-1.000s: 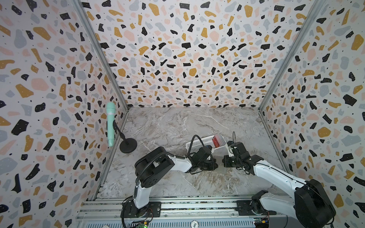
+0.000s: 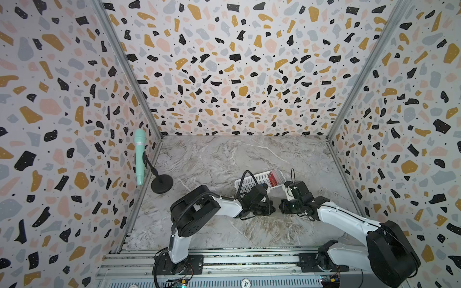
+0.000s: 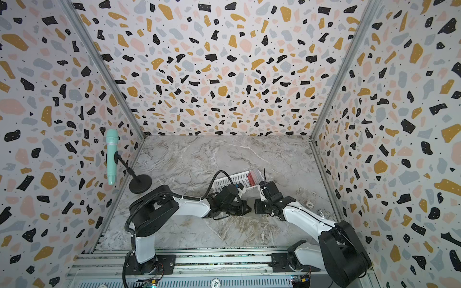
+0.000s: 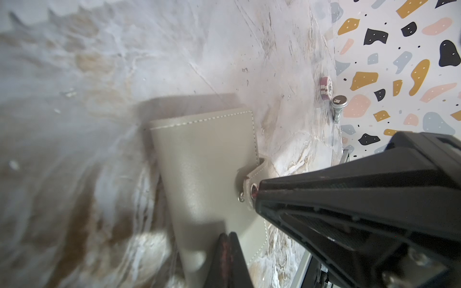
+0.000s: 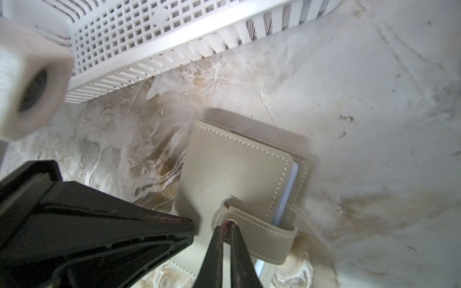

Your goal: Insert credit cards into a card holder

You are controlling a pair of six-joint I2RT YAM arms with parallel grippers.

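A beige-grey leather card holder (image 4: 206, 158) lies folded on the table, and its short strap (image 5: 264, 235) with a snap wraps over the right edge. A pale bluish edge (image 5: 287, 194) shows between its covers in the right wrist view. My left gripper is shut over the holder, nothing visible between its fingers; whether it touches the cover I cannot tell. My right gripper has its fingertips at the strap's snap end, a narrow gap between them, nothing visibly gripped.
Right behind the holder stands a white mesh basket (image 5: 192, 36) with a red item (image 2: 273, 179) at its right end. A green microphone on a black stand (image 2: 162, 183) is far left. Two small objects, one a metal piece (image 4: 338, 103), lie by the right wall.
Over the last second my right gripper has shifted slightly left and toward the front, closer to the left one. The left arm has stayed still.
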